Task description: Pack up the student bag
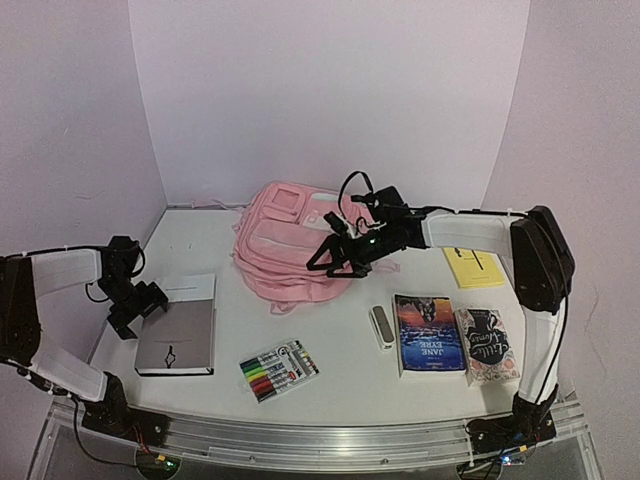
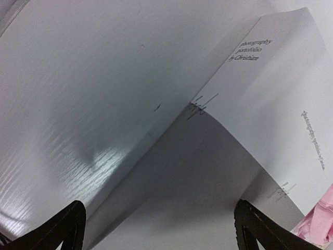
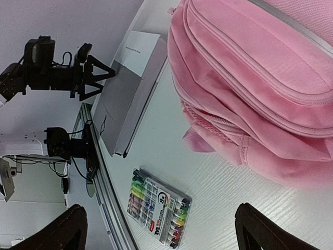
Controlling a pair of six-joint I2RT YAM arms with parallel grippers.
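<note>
A pink backpack (image 1: 290, 240) lies flat at the back middle of the table. Over its right front side my right gripper (image 1: 337, 270) is open, its fingers empty; the right wrist view shows the bag (image 3: 250, 88) ahead of it. My left gripper (image 1: 138, 315) stands open at the left edge of a large grey-and-white book (image 1: 177, 335). In the left wrist view that book (image 2: 208, 172) lies beyond the parted fingers (image 2: 70, 226), and nothing is held. A case of coloured markers (image 1: 280, 371) rests near the front middle.
To the right lie a grey slim case (image 1: 381, 327), the Jane Eyre book (image 1: 430, 337), a smaller floral book (image 1: 487, 345) and a yellow notebook (image 1: 474, 267). Bare table shows between the large book and the bag. A metal rail (image 1: 330, 433) borders the front.
</note>
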